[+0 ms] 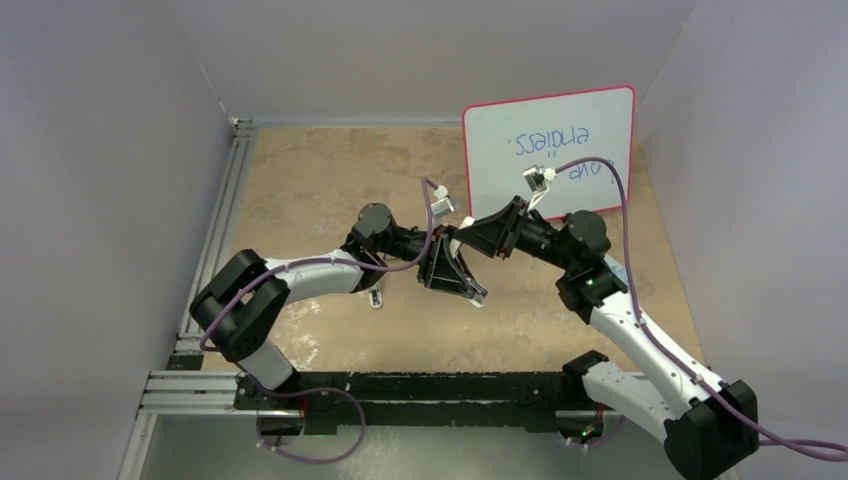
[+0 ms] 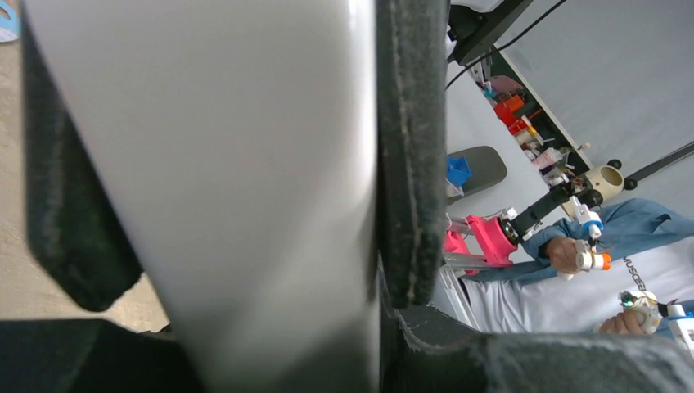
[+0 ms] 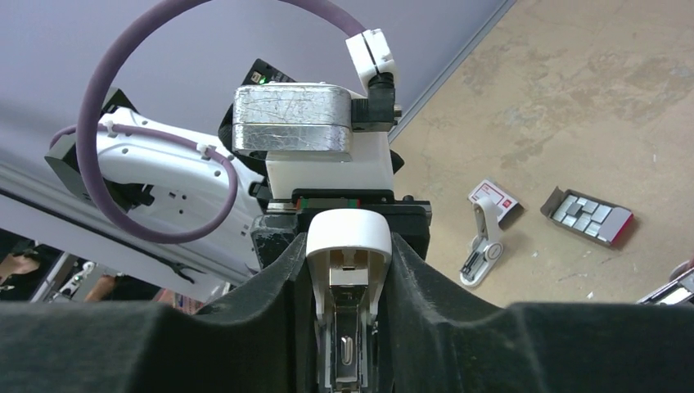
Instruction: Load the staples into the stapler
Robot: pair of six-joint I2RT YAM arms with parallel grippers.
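Observation:
A white stapler (image 1: 462, 232) is held up between the two arms in the top view. My left gripper (image 1: 474, 289) is shut on it; in the left wrist view, its broad smooth white body (image 2: 237, 164) fills the space between dark fingers. From the other side, my right gripper (image 1: 468, 238) is also shut on the stapler. The right wrist view shows its rounded white end (image 3: 349, 232) with a slotted metal channel (image 3: 346, 348) below, between my fingers. Whether staples sit in the channel cannot be made out. On the table lies a tray of silver staple blocks (image 3: 589, 214).
Beside the staple tray are a red-and-white box (image 3: 496, 198) and a small white device with a hinge (image 3: 484, 241). A whiteboard (image 1: 550, 125) stands at the back right. The tabletop (image 1: 330, 180) at the back left is clear.

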